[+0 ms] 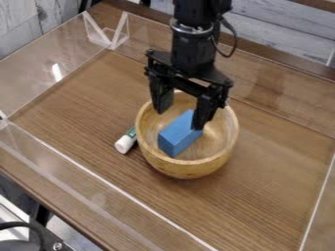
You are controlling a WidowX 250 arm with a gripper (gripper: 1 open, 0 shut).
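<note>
My black gripper (182, 98) hangs open over a round light-wood bowl (191, 165), its fingers reaching down toward the bowl's inside. A blue block (175, 139) lies in the bowl below the fingers, tilted diagonally. Nothing shows held between the fingers.
A small white cylinder with a green end (125, 140) lies just left of the bowl. The wooden table (72, 98) is clear elsewhere. A dark cable runs at the lower left edge.
</note>
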